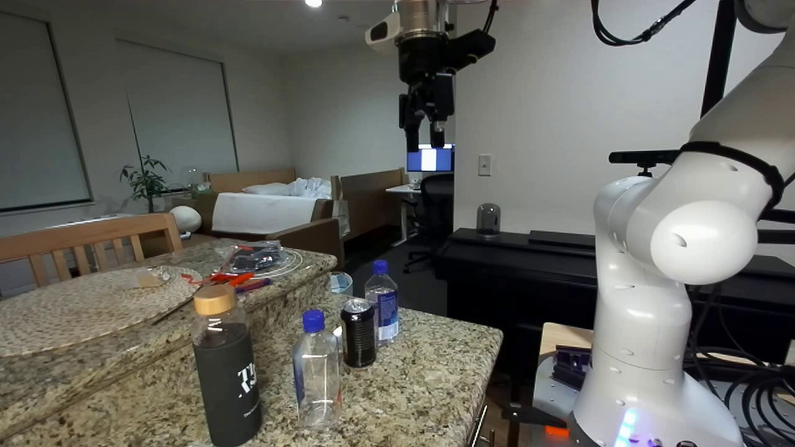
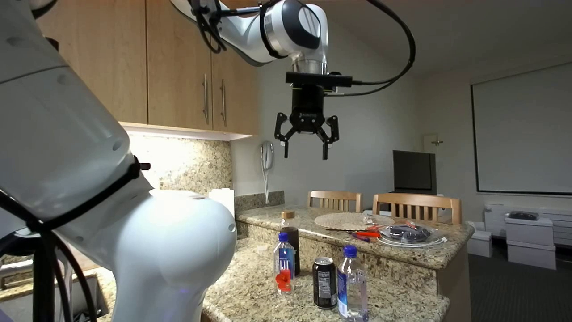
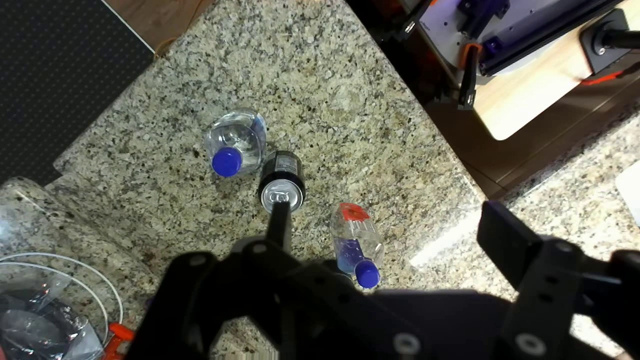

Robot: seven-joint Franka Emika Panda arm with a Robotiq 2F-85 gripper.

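High above the granite counter hangs my gripper [image 2: 305,156], open, with only air between its fingers. Below it on the counter stands a black can [image 2: 324,284], upright, with a clear blue-capped bottle [image 2: 352,292] close beside it. A second blue-capped bottle [image 2: 284,263], with a red flower mark on it, stands on the can's other side. Behind that one is a dark bottle with a wooden cap [image 1: 227,372], mostly hidden in exterior view 2. In the wrist view one of my fingers [image 3: 279,225] overlaps the near edge of the can [image 3: 282,180].
A raised granite ledge runs behind the bottles, holding a round woven mat [image 1: 89,305], a bagged item with white cable [image 2: 407,233] and red-handled tools [image 2: 367,233]. Bare counter [image 3: 354,120] lies between the can and the counter's edge.
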